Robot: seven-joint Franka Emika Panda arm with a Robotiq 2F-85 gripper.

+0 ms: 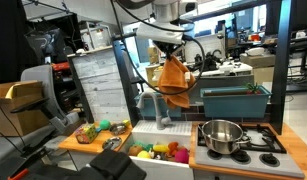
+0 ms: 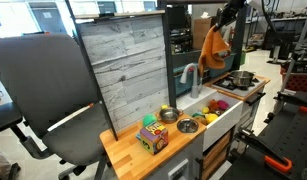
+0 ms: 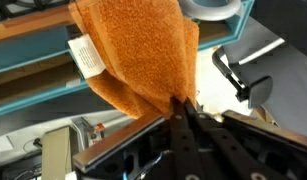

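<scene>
An orange cloth hangs from my gripper, high above the back of the sink. In the wrist view the cloth spreads out from my fingertips, with a white label on its left edge. Only a thin fold lies between the shut fingers. Exterior view 2 has the same cloth dangling near the faucet, clear of the counter.
The sink holds several colourful toy items, and a faucet rises behind it. To the right, a steel pot stands on the stove. A teal shelf box is behind. Bowls and a small box occupy the left counter.
</scene>
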